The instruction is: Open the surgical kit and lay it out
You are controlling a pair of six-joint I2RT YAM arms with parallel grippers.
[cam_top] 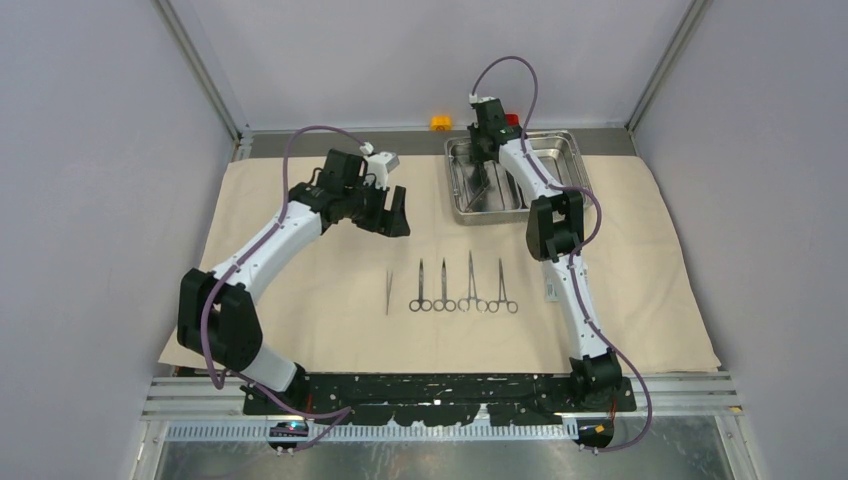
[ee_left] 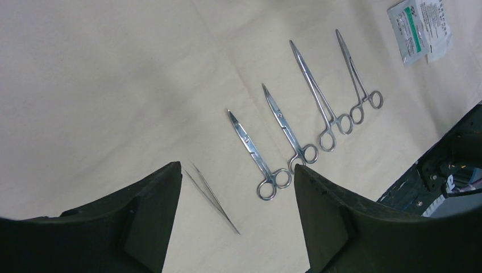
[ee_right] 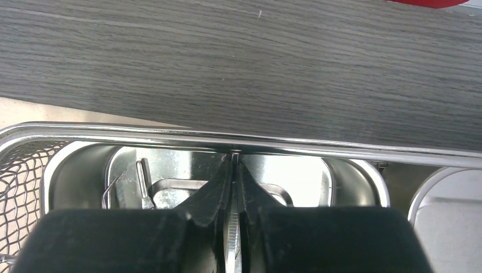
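Note:
The metal tray stands at the back of the cloth. Inside it, in the right wrist view, a thin instrument leans at the left. My right gripper is over the tray, its fingertips almost together. A ridged metal strip shows between the fingers; whether they grip it is unclear. My left gripper is open and empty above the cloth, left of the tray. Laid out on the cloth are tweezers, scissors, second scissors, a long clamp and a shorter clamp.
Flat packets lie right of the clamps, partly under the right arm in the top view. A wire mesh lines the tray's left part; a white dish stands at its right. The cloth's left side is clear.

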